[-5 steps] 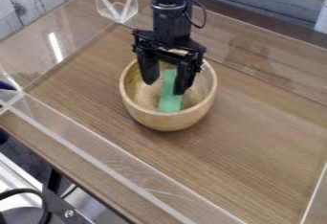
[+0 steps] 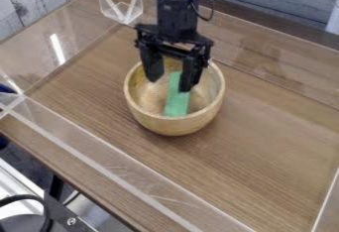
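A round pale wooden bowl (image 2: 173, 118) sits on the wooden table, with a green oblong object (image 2: 176, 100) lying inside it. My black gripper (image 2: 171, 73) hangs over the bowl, open, its two fingers spread to either side and reaching down around the upper part of the bowl's interior. The upper end of the green object is partly hidden near the gripper.
The wooden table (image 2: 252, 167) is clear to the right and in front. A clear plastic item (image 2: 121, 8) stands at the back left. Dark cables lie at the lower left, beside the table's edge.
My gripper has risen slightly from where it was earlier. The bowl and the green object look unmoved.
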